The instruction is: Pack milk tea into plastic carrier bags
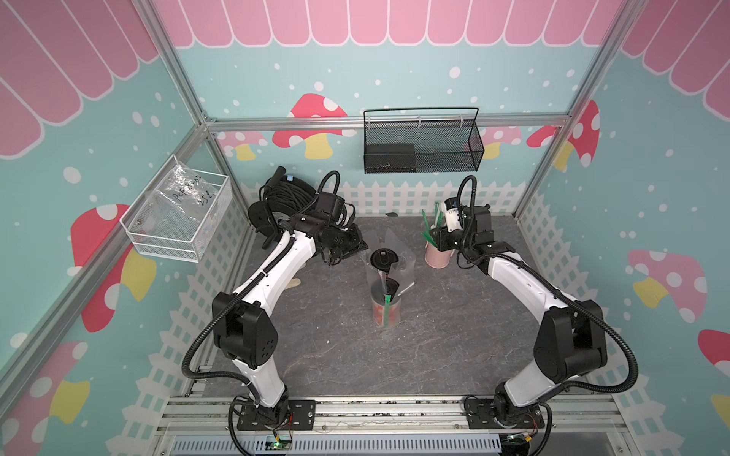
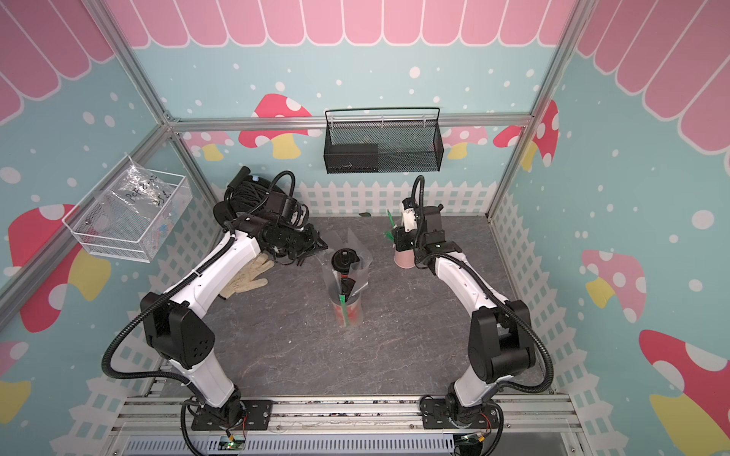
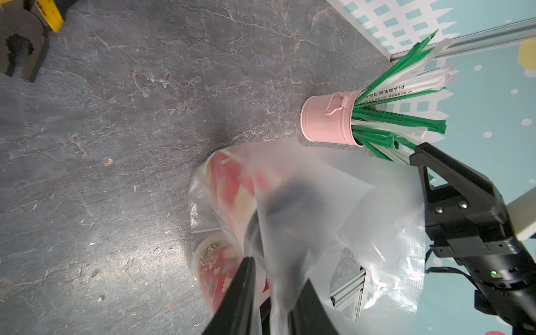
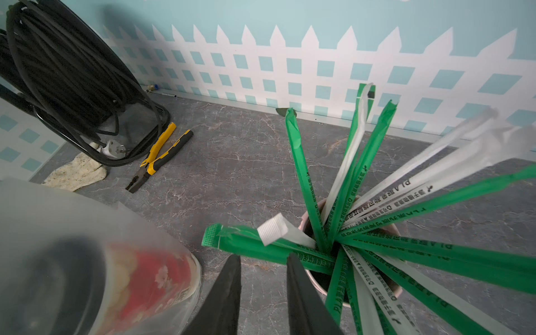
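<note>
Milk tea cups with black lids (image 1: 384,257) stand mid-table inside a translucent carrier bag (image 3: 335,223), with green straws at the front (image 1: 387,305). My left gripper is at the bag's upper left, film between and around its fingers; whether it grips cannot be told. My right gripper stands open above the pink straw cup (image 3: 329,117), its fingertips just short of the loose ends of a green and a white wrapped straw (image 4: 284,237), nothing held.
A cable reel (image 4: 72,83), pliers (image 4: 162,153) and a glove (image 2: 247,277) lie at the back left. A black mesh basket (image 1: 424,163) hangs on the back wall, a white one (image 1: 175,228) on the left. The front of the table is clear.
</note>
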